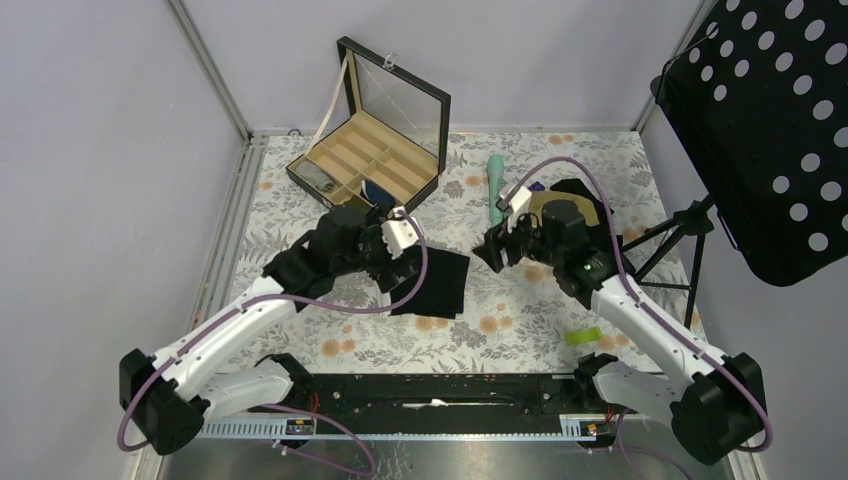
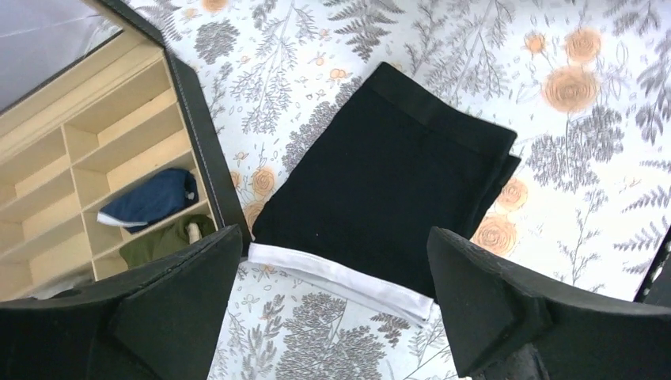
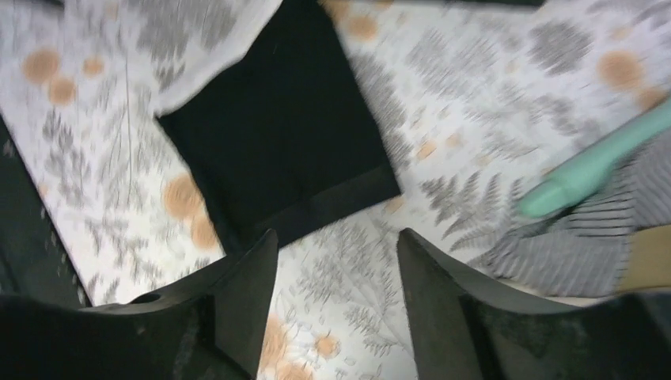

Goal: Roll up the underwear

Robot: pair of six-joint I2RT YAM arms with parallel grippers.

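Note:
The black underwear (image 2: 372, 182) lies folded flat on the floral mat, its white waistband along one edge. My left gripper is open over that waistband edge, nothing between its fingers; in the top view its arm partly covers the garment (image 1: 440, 290). My right gripper (image 1: 490, 250) is raised to the garment's right, fingers open and empty. In the right wrist view the underwear (image 3: 285, 119) sits beyond the fingertips, slightly blurred.
An open compartment box (image 1: 405, 180) with rolled cloths stands at the back left. A teal object (image 1: 495, 175) and a cloth pile (image 1: 580, 195) are at the back right. A black stand (image 1: 690, 225) is at the right edge.

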